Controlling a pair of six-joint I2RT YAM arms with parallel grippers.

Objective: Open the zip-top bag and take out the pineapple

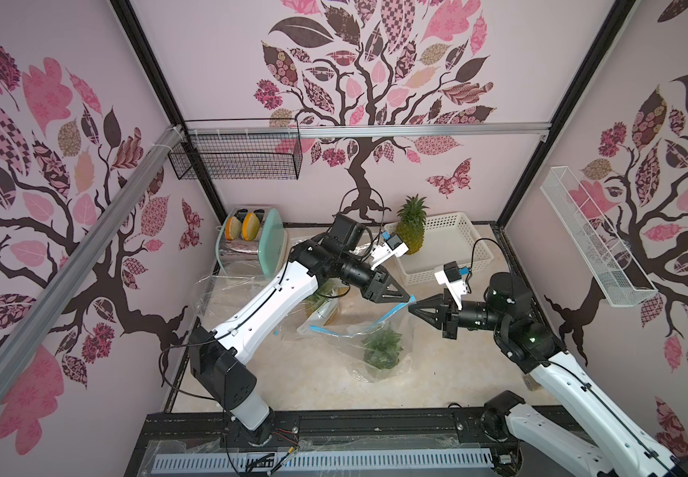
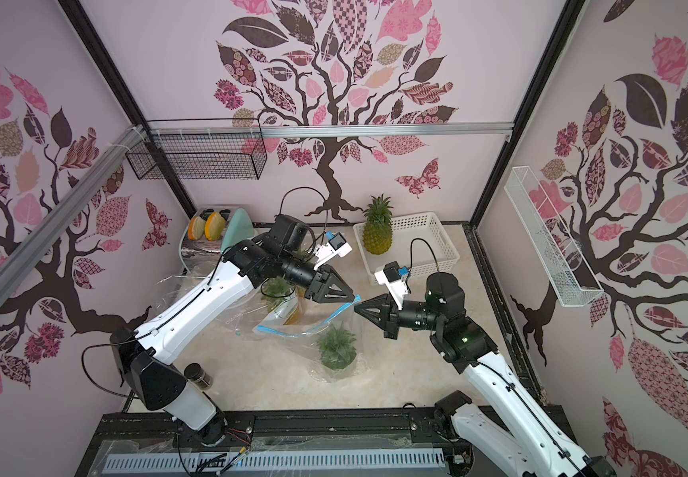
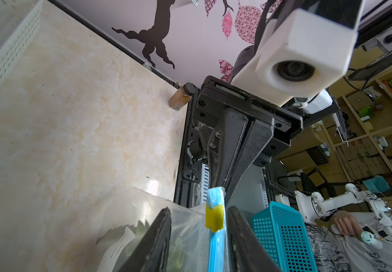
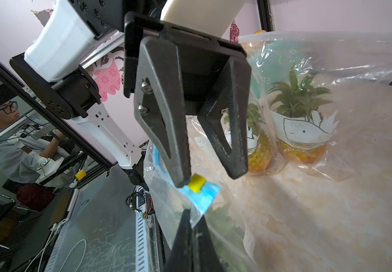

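Observation:
A clear bag with a blue zip strip (image 1: pixel 391 312) stands at the front middle, the leafy green top of a pineapple (image 1: pixel 382 348) showing through its film. My right gripper is shut on the bag's corner just below the strip's end. A yellow slider (image 3: pixel 215 218) sits on the strip near that same end. My left gripper is part open, its fingers on either side of the strip with the slider between them, and a gap shows. Seen in the right wrist view, one left fingertip (image 4: pixel 181 174) is close to the slider; contact cannot be judged.
More bagged pineapples with bird prints stand behind, to the left. A bare pineapple (image 1: pixel 411 226) stands in the white basket (image 1: pixel 451 230) at the back. A green rack (image 1: pixel 274 242) is at back left. Front right counter is mostly clear.

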